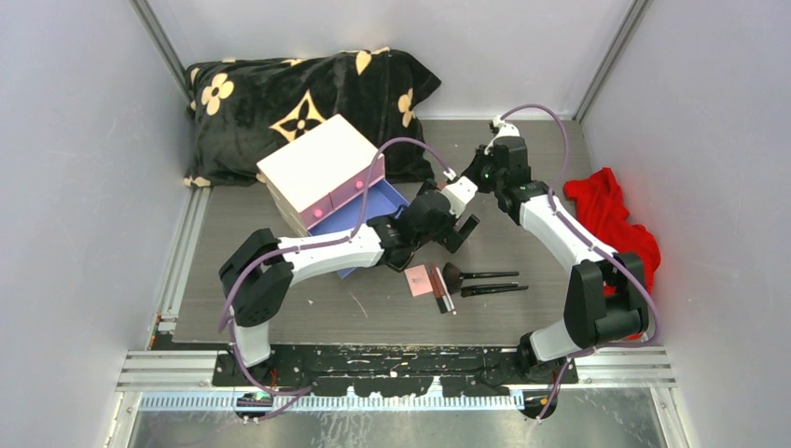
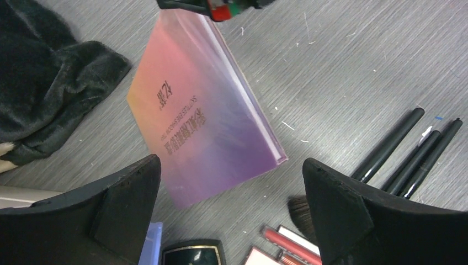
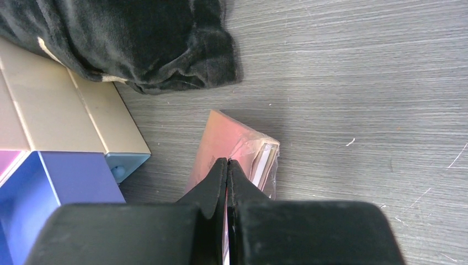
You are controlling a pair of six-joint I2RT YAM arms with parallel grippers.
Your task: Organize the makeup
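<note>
A pink-to-purple palette box leans with its upper edge raised, partly hidden by the left gripper from above. My right gripper is shut on the box at that edge; clear film shows around its corner. My left gripper is open, its fingers spread either side of the box's lower part, apart from it as far as shows. The white-topped organizer has its blue drawer out. A black compact, pink square, lip tubes and brushes lie on the table.
A black patterned cushion stands behind the organizer. The red cloth lies by the right wall, beside the right arm. Bare grey tabletop shows at the back right and along the front left.
</note>
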